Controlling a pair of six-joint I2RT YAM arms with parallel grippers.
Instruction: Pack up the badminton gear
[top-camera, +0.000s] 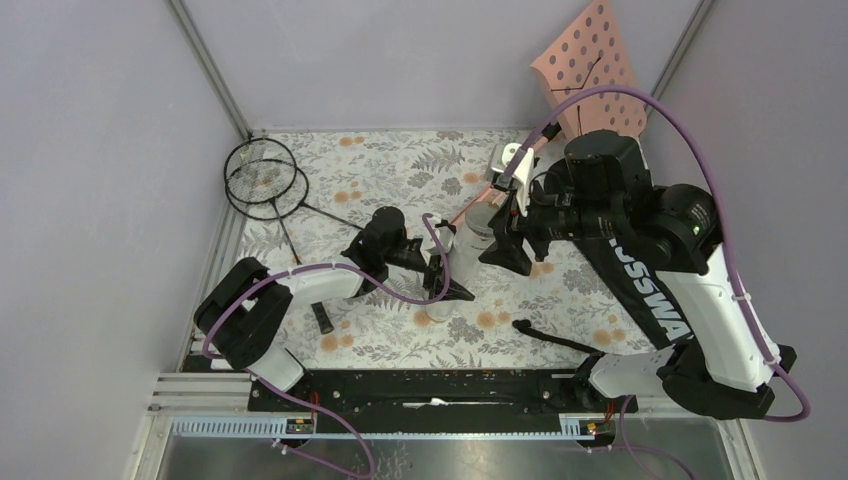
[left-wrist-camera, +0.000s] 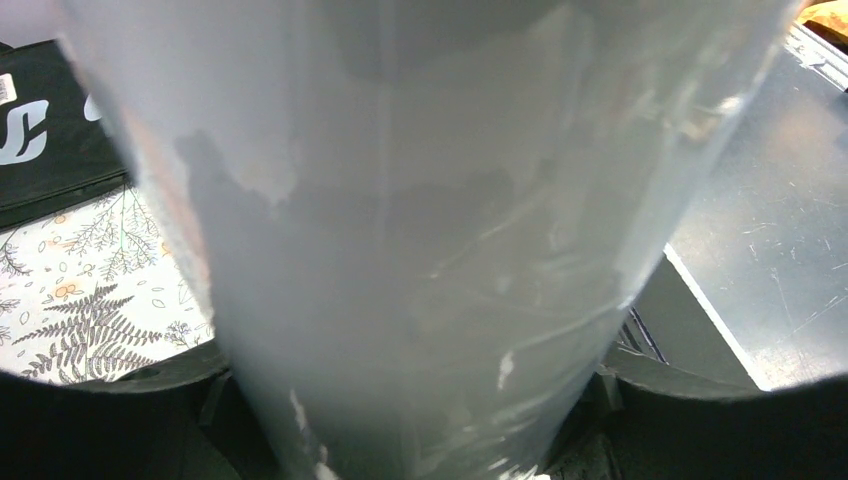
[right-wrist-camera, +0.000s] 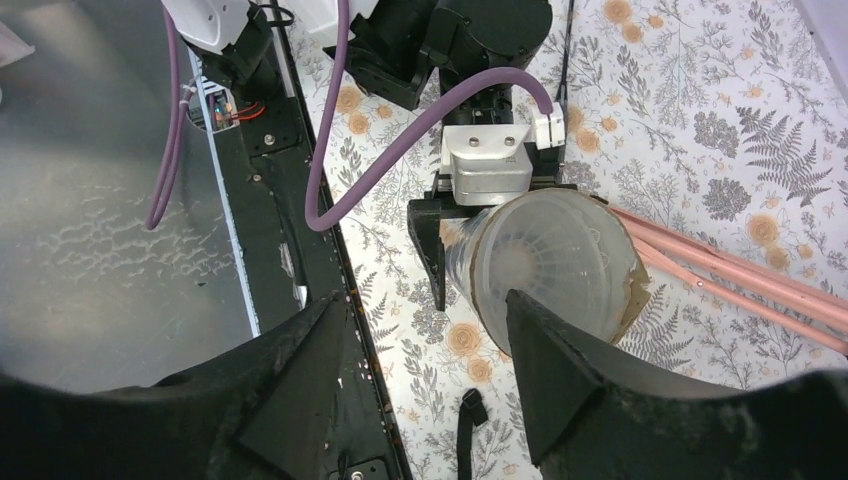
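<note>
A translucent tube stands out from the cloth near the table's middle, with my left gripper shut around it. It fills most of the left wrist view, where the tube wall lies between both fingers. In the right wrist view the tube's round end faces me, with a pale mesh-like shape inside. Above this end my right gripper is open, nothing between its fingers. Two rackets lie at the left, heads overlapping. A black bag with white lettering lies at the right, partly behind my right arm.
Pink poles run across the cloth behind the tube. A pink perforated piece stands at the back right. A black strap lies near the front edge. Patterned cloth is clear at the back middle.
</note>
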